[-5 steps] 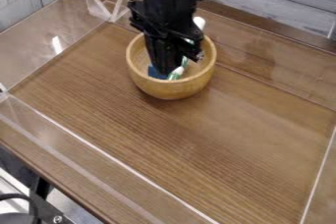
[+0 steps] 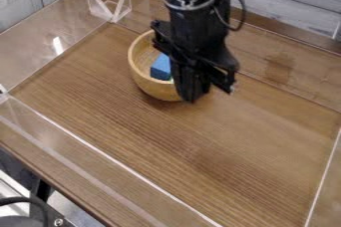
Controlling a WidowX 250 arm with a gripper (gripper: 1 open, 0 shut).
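The black robot arm reaches down from the top of the view to its gripper (image 2: 186, 84), which hangs in front of the wooden bowl (image 2: 144, 70). The gripper hides much of the bowl. Inside the bowl a blue object (image 2: 162, 67) shows with a bit of green beside it. The fingertips are dark and blurred; I see nothing clearly held, and their opening is hard to make out.
The wooden table (image 2: 160, 171) is clear in front and to the right. A clear plastic piece (image 2: 110, 2) sits at the back left. Black cables (image 2: 27, 206) lie at the lower left edge.
The arm has come forward and to the right, growing larger in view and covering more of the bowl. The blue object remains in the bowl.
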